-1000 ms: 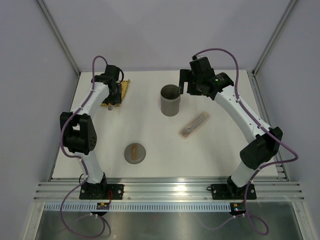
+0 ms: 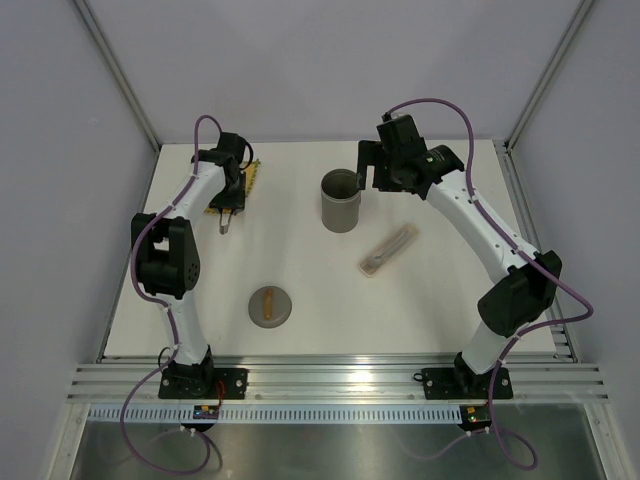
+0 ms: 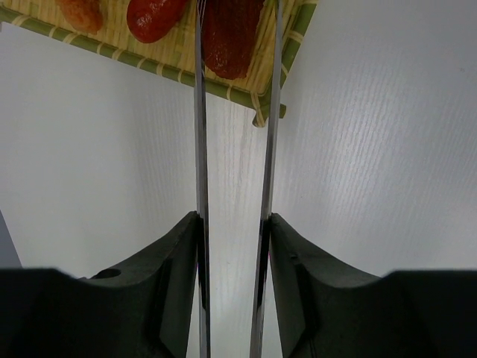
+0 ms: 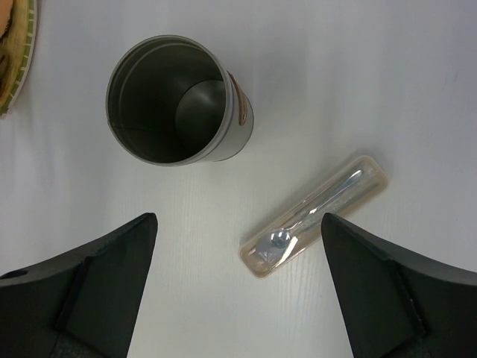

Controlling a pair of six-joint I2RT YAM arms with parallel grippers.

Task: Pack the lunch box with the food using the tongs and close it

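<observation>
My left gripper (image 2: 228, 210) is over the woven bamboo tray (image 2: 250, 180); in the left wrist view the long thin metal tongs it holds straddle a reddish-brown food piece (image 3: 229, 41), with a red oval piece (image 3: 153, 16) and an orange piece (image 3: 78, 11) beside it. A grey metal cylinder (image 2: 340, 213) stands open-topped in the middle. Right of it my right gripper (image 2: 368, 165) hangs open and empty, over the table near the cylinder. A clear case with a spoon (image 4: 305, 220) lies below it.
A round grey lid (image 2: 280, 305) with an orange strip on it lies near the front edge. The table's front right is clear.
My left gripper has moved down over the tray. The right arm has barely moved.
</observation>
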